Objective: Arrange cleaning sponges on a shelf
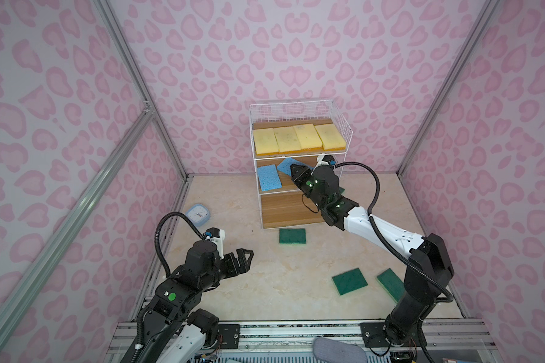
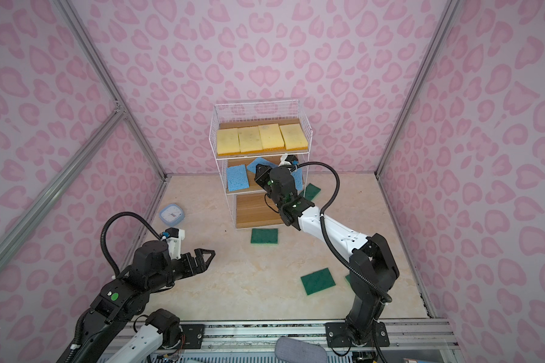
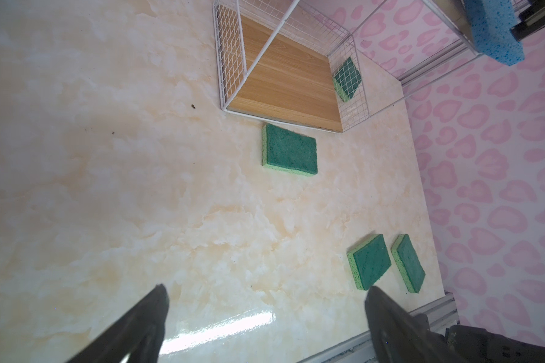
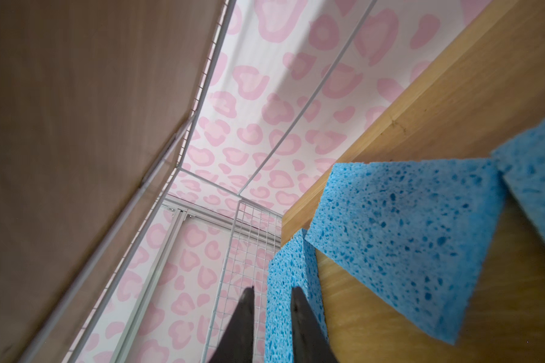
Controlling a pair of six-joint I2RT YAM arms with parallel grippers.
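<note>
Four yellow sponges [image 1: 287,139] fill the top shelf of the white wire rack. On the middle level lie an upright-looking blue sponge [image 1: 269,178] at left, a skewed blue sponge [image 4: 399,224] and another [image 4: 539,175] at right. My right gripper reaches into that level near the left and middle blue sponges; its small fingertips stand slightly apart, with nothing clearly between them. My left gripper is open above the floor at the front left. Green sponges [image 1: 292,236] [image 3: 369,260] lie on the floor, one beside the rack's right side.
The rack's bottom board [image 3: 287,78] is bare. A small blue clock-like object [image 1: 198,214] sits at the left. The middle and left floor is mostly clear. Aluminium rails line the walls and front edge.
</note>
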